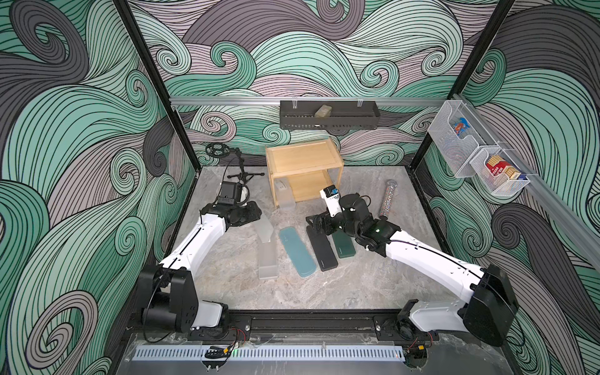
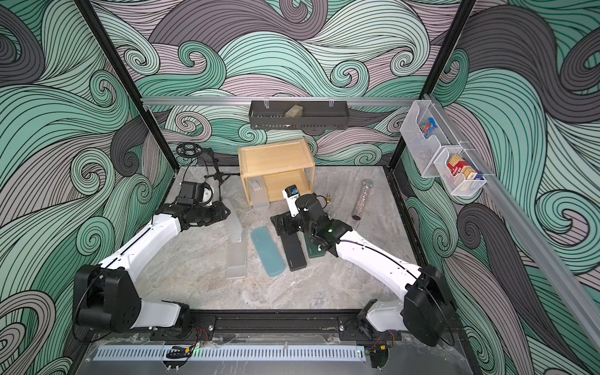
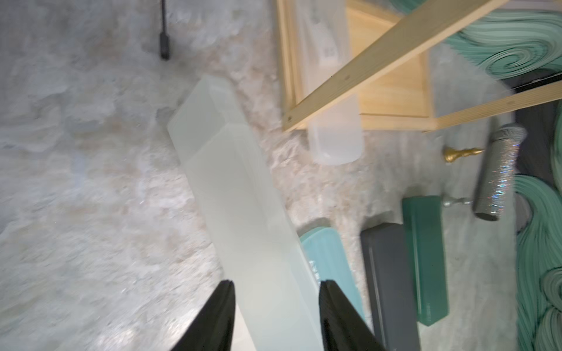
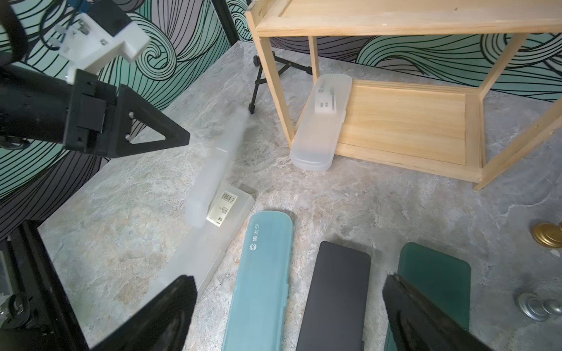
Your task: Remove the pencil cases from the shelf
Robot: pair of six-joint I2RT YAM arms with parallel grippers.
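Observation:
A translucent white pencil case (image 4: 219, 166) stands tilted, a small gap from the fingertips of my left gripper, which is part open. In the left wrist view this case (image 3: 246, 216) fills the space beyond the fingers, blurred. A second translucent case (image 4: 205, 239) with a label lies on the table below it. My right gripper is open, nothing held, above the teal case (image 4: 260, 280), dark grey case (image 4: 336, 292) and green case (image 4: 439, 280). Another translucent case (image 4: 320, 120) lies on the wooden shelf's (image 4: 415, 122) lower board, its front end sticking out.
A black stand (image 1: 240, 175) is behind my left arm. Brass (image 4: 547, 234) and silver (image 4: 538, 307) small items and a glittery tube (image 1: 388, 198) lie to the right. Table space at the front right is clear.

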